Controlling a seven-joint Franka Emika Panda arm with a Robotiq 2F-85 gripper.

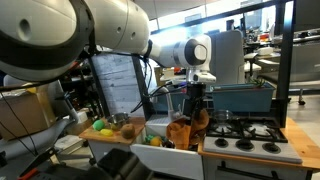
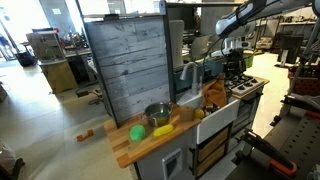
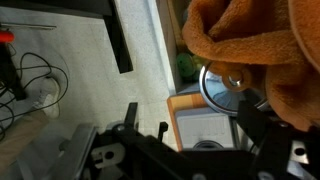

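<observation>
An orange-brown cloth [image 1: 184, 131] is heaped at the sink [image 1: 165, 160], near its stove side. In the wrist view the cloth [image 3: 245, 38] fills the upper right and partly covers a shiny round metal piece [image 3: 217, 88]. My gripper [image 1: 193, 112] points down just above the cloth in exterior view 1. It is open, and its dark fingers [image 3: 131, 117] show along the bottom of the wrist view with no cloth between them. Far back in exterior view 2, the cloth [image 2: 214, 94] lies by the sink's far end.
A stove [image 1: 250, 140] stands right of the sink. On the left counter are a metal pot [image 2: 159, 116], a green item [image 2: 137, 132] and a yellow item [image 2: 164, 130]. A blue-green rack [image 1: 240, 98] is behind the stove. Smaller items lie inside the sink.
</observation>
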